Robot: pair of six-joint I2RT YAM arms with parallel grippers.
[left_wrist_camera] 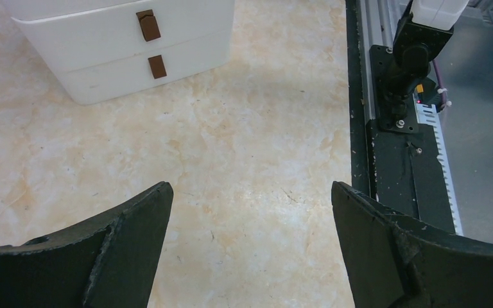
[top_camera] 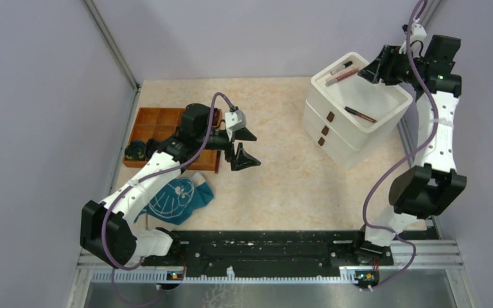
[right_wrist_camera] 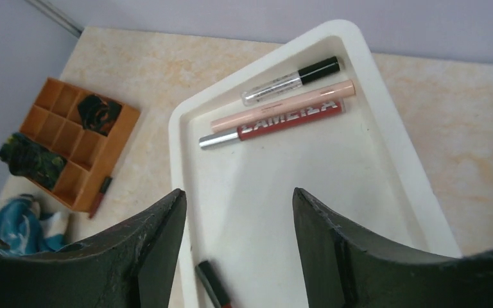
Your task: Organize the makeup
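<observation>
A white drawer unit (top_camera: 334, 135) stands at the back right, its top tray holding several makeup tubes: a clear one with black cap (right_wrist_camera: 276, 86), a pink one (right_wrist_camera: 269, 109), a red one (right_wrist_camera: 289, 120), and a dark red-and-black one (top_camera: 359, 115) lying apart toward the front. My right gripper (top_camera: 379, 70) hangs open above the tray's back right, nothing between its fingers. My left gripper (top_camera: 244, 149) is open over bare table at the centre left, empty too.
An orange compartment organiser (top_camera: 147, 122) with dark items sits under my left arm, a thin tube (right_wrist_camera: 99, 199) beside it. A blue cloth (top_camera: 173, 199) lies at front left. The middle table is clear.
</observation>
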